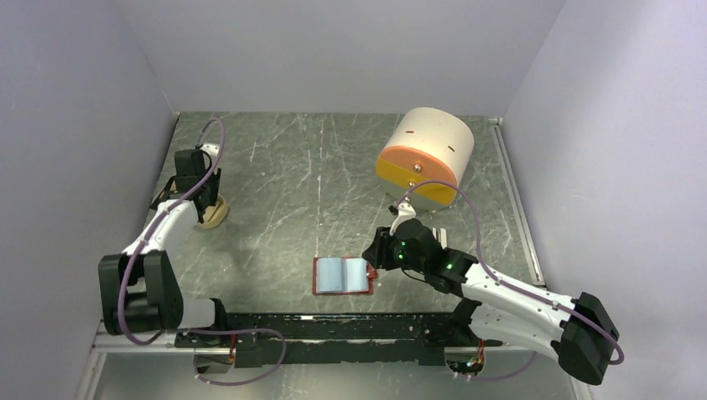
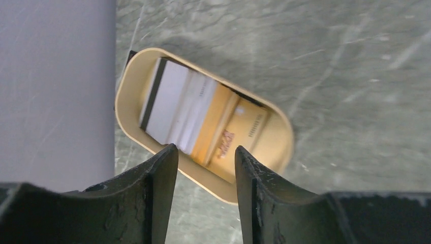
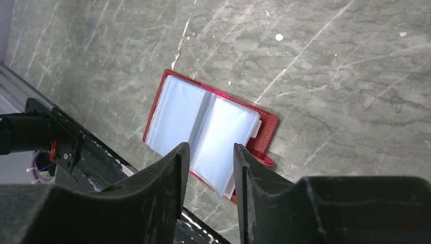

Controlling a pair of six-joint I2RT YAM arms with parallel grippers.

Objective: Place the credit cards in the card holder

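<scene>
In the left wrist view a beige oval box holds several cards, with white cards on one side and an orange card beside them. Above the box's near rim hangs my left gripper, fingers apart, nothing between them. From the top my left arm hides most of this box. The red-edged card holder lies spread open on the table, showing two pale clear-covered panels; a thin whitish edge shows at one side. My right gripper is open over the holder's near edge, empty.
A cream rounded cabinet with orange and yellow drawer fronts stands at the back right. A wall rises close beside the box. The table is clear between box and cabinet.
</scene>
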